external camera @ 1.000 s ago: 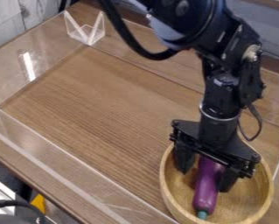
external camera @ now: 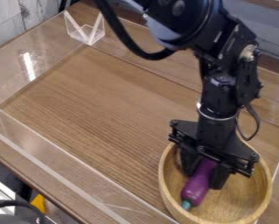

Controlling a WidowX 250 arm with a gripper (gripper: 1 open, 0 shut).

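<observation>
The black gripper [external camera: 207, 162] is down inside a round tan wooden bowl [external camera: 239, 208] at the lower right, shut on a purple object [external camera: 198, 187] with a teal tip. The object lies at a slant in the bowl, its lower end toward the lower left; its upper part is hidden by the gripper.
A wooden table top [external camera: 89, 114] fills most of the view and is clear to the left of the bowl. A clear plastic piece [external camera: 86, 26] is at the upper left. The table's left edge runs down past black cables and a yellow item at the lower left.
Since a second ago, the purple object has turned from nearly upright in the view to a slant, its teal end moving left and up, and the gripper has closed round it.
</observation>
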